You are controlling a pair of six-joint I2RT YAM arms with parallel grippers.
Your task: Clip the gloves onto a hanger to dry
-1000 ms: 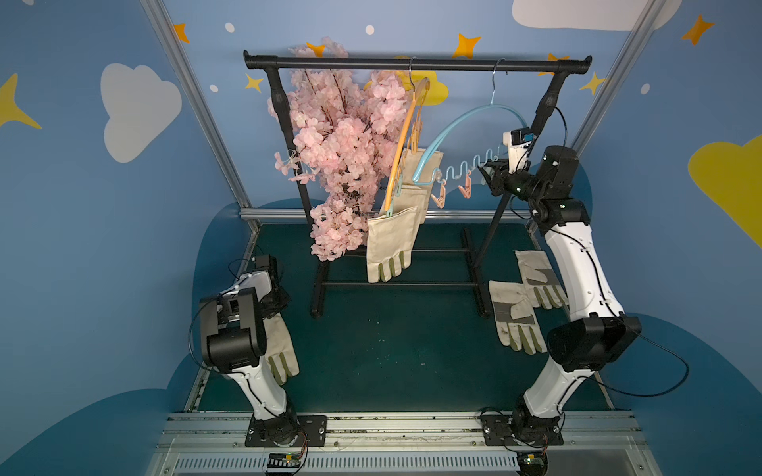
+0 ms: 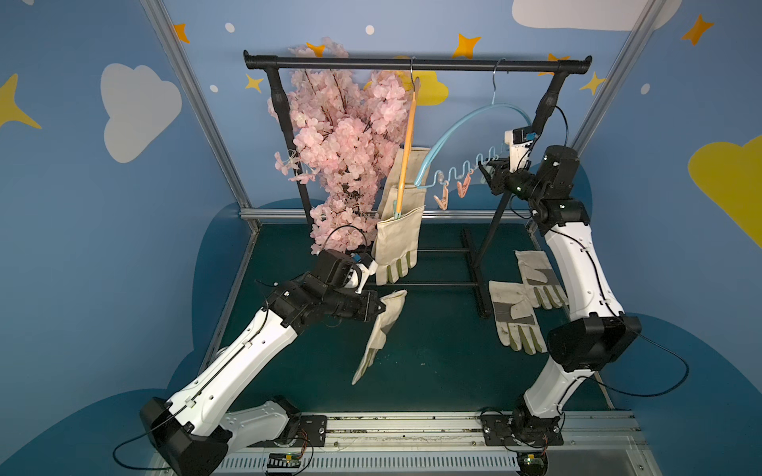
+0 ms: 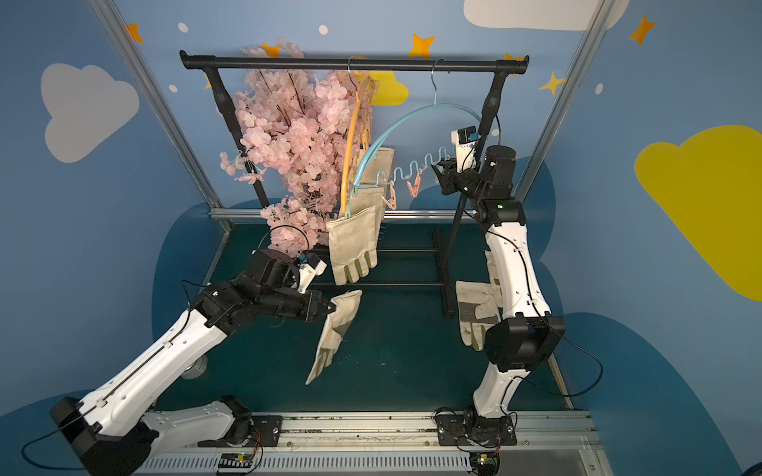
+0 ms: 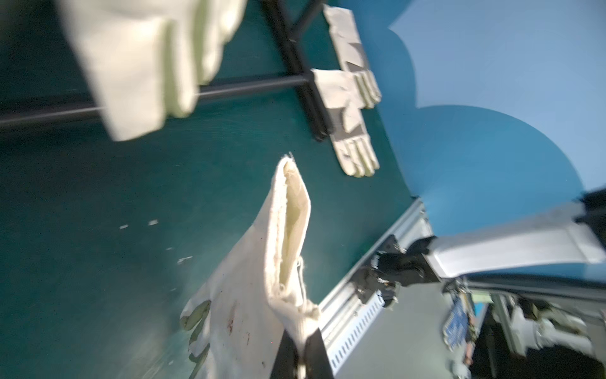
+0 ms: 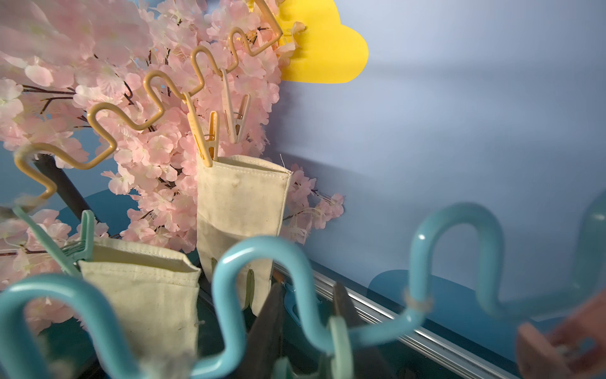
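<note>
My left gripper (image 2: pixel 376 306) is shut on the cuff of a white glove (image 4: pixel 246 284), which hangs below it above the mat. My right gripper (image 2: pixel 493 168) is high at the blue hanger (image 2: pixel 451 129), shut on a mint clip (image 5: pixel 341 344) on its wavy bar; the fingertips are partly hidden behind it. Pink clips (image 2: pixel 463 185) hang empty along that bar. To the left, gloves (image 2: pixel 397 246) hang by clips from the orange hanger (image 2: pixel 408 135). Two more gloves (image 2: pixel 517 321) lie on the mat at right.
The black rack (image 2: pixel 357 63) carries the hangers, its lower bars crossing behind the held glove. Pink blossom (image 2: pixel 341 142) fills the rack's left side. The middle front of the mat (image 2: pixel 428 357) is clear.
My left gripper has risen from the left of the mat toward the middle, lifting the glove. The orange hanger and hanging gloves have swayed. The right arm is unmoved.
</note>
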